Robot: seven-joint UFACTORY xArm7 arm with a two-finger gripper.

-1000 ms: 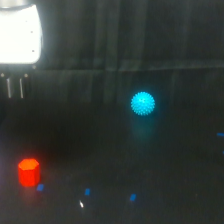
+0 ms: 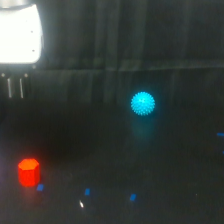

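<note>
At the top left, a white arm reaches into view from above. Below it my gripper points downward, its two thin pale fingers apart with only dark background between them. Well below the gripper and slightly right of it, a red-orange block with an angular outline rests on the black surface. A bright cyan spiky ball sits right of centre, far to the right of the gripper and touching nothing else.
Small blue marks dot the dark surface near the front, with another blue mark at the right edge. A tiny white speck lies near the bottom. Dark folded cloth hangs behind. The middle is clear.
</note>
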